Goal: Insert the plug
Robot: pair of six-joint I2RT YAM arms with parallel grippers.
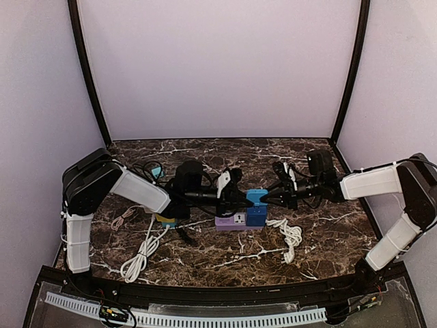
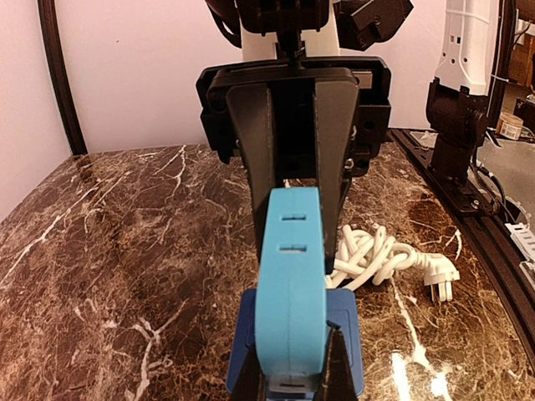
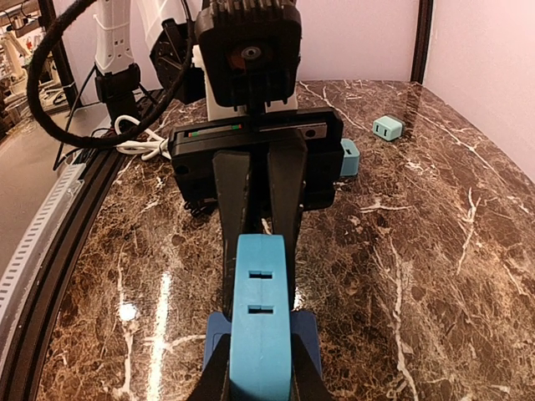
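Observation:
The light-blue plug block (image 1: pixel 257 196) sits directly above the dark-blue box (image 1: pixel 256 217), with slots in its top face (image 2: pixel 292 251). I cannot tell whether it touches the box or has entered it. From one end, my left gripper (image 1: pixel 247 200) has its fingers (image 3: pixel 231 192) along the block's two sides. My right gripper (image 1: pixel 268 198) is shut on the opposite end, its fingers (image 2: pixel 332 150) on either side there. The block lies between the fingertips in both wrist views. The dark-blue box (image 3: pixel 308 330) shows beneath it.
A purple socket piece (image 1: pixel 224 223) adjoins the dark-blue box. White cables lie to the right (image 1: pixel 292 236) and left (image 1: pixel 136 261). Light-blue pieces (image 3: pixel 388 128) rest farther off, near the left arm. Open marble table surrounds these.

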